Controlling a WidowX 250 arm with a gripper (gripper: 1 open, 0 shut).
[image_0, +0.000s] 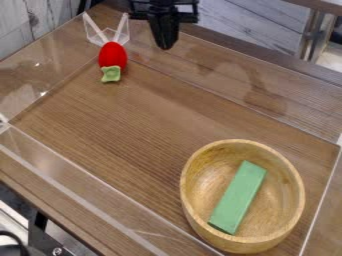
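My gripper (167, 42) is at the top of the view, dark and pointing down, shut with nothing visible between its fingers. Below and left of it lies a red object (112, 58) with white parts fanning out behind it and a small green piece (111, 74) at its front, on the wooden floor of the workspace. At the lower right a yellow bowl (209, 190) holds a green block (237, 197).
A pale rim runs along the left and back edges of the wooden surface (120, 140). The middle of the surface is clear.
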